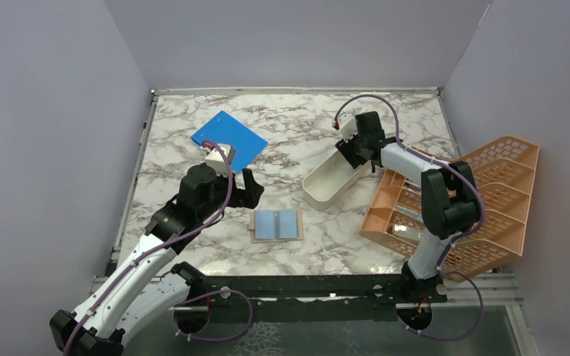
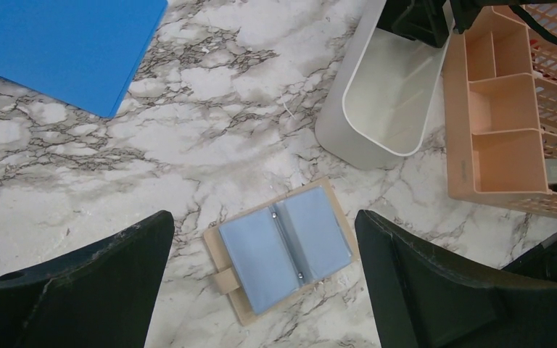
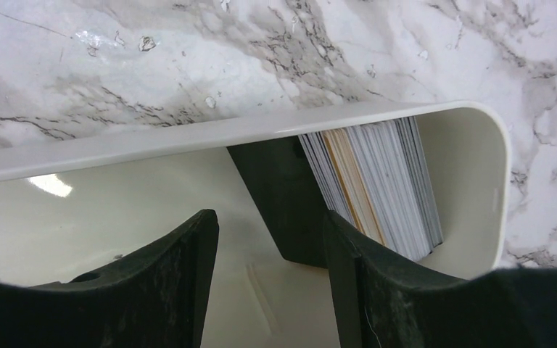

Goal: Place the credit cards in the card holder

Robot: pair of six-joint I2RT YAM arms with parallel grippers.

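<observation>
The card holder (image 2: 284, 250) lies spread flat on the marble table, tan with two light-blue inner sides and a metal clasp bar down the middle. Above and behind it my left gripper (image 1: 251, 189) is open and empty. The credit cards (image 3: 377, 192) lean as a tight stack at one end of the white bin (image 1: 330, 182), a dark one facing outward. My right gripper reaches down into that bin, open, its right finger close against the stack in view; whether it touches cannot be told. The stack's lower end is partly hidden by that finger.
A blue folder (image 1: 230, 139) lies at the back left. To the right, an orange slotted organizer (image 1: 375, 222) with several compartments stands close to the bin. Bare marble separates the folder from the card holder.
</observation>
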